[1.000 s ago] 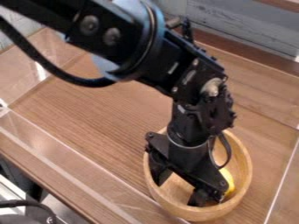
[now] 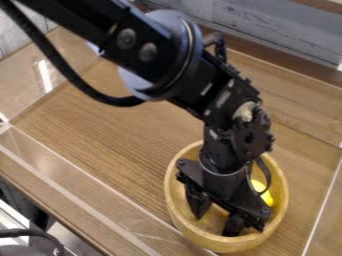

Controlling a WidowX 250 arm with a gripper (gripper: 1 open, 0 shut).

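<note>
My gripper (image 2: 218, 208) reaches down into a round yellowish bowl (image 2: 189, 226) at the lower right, its fingers low inside the rim. A bright yellow object (image 2: 265, 195) lies in the bowl at the right, partly behind the gripper. Whether anything is between the fingertips is hidden.
The wooden tabletop (image 2: 94, 140) is clear to the left and behind the bowl. A clear plastic edge runs along the lower left, with a dark cable beyond it. A pale wall stands at the back right.
The gripper has sunk slightly deeper into the bowl, and its fingers appear somewhat closer together than a second ago.
</note>
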